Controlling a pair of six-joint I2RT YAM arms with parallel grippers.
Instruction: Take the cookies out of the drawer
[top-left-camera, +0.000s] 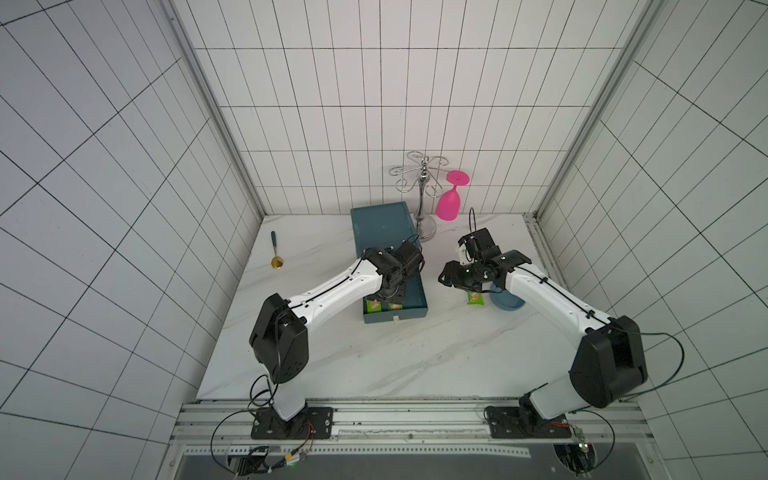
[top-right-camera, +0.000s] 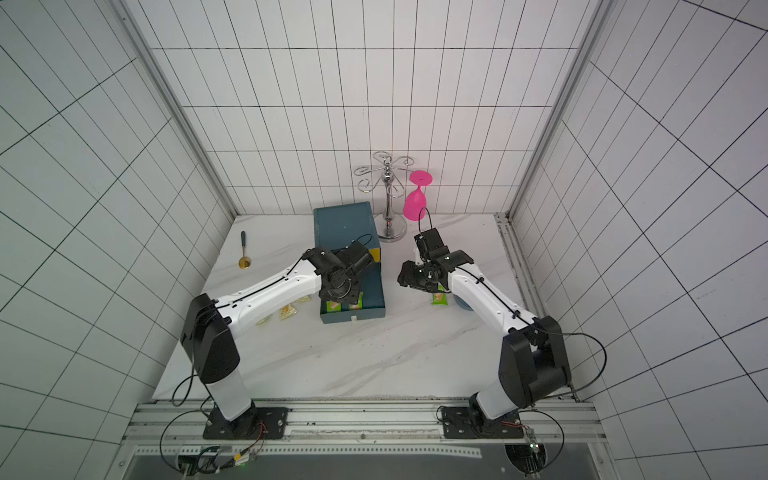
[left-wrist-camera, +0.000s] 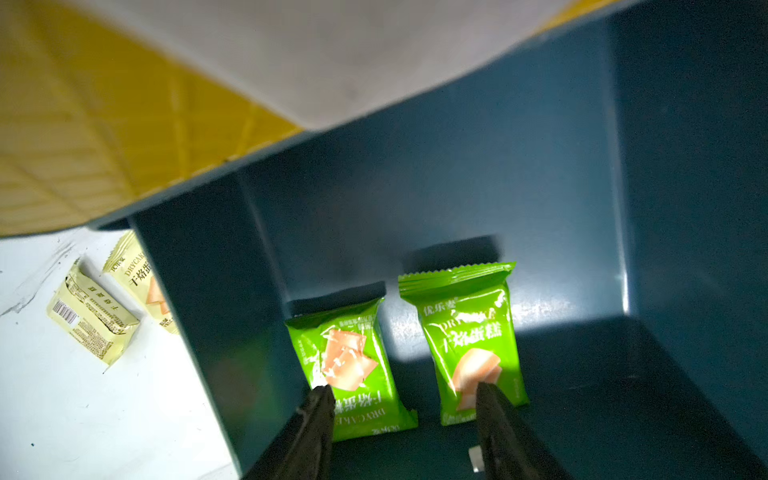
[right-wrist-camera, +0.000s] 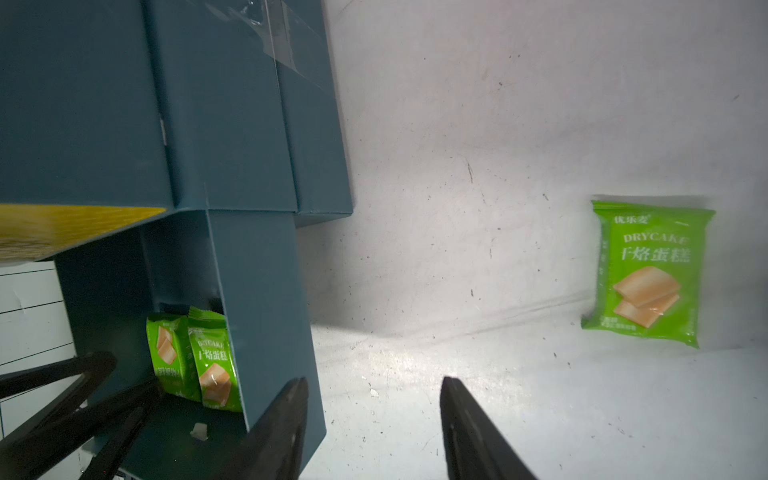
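The dark teal drawer (left-wrist-camera: 544, 160) is pulled out and holds two green cookie packets, a left one (left-wrist-camera: 348, 360) and a right one (left-wrist-camera: 472, 336). My left gripper hangs over them, open, its fingertips at their lower halves in the left wrist view, with nothing held. My right gripper stands open beside the drawer's right side, over the table. Another green packet (right-wrist-camera: 644, 272) lies on the table to the right of it, outside the drawer.
Cream packets (left-wrist-camera: 92, 312) lie left of the drawer. A blue plate (top-left-camera: 508, 301) sits at the right. A metal stand (top-right-camera: 389, 212), pink glass (top-right-camera: 415, 204) and ladle (top-right-camera: 244, 261) are toward the back and left. The front table (top-left-camera: 448, 360) is clear.
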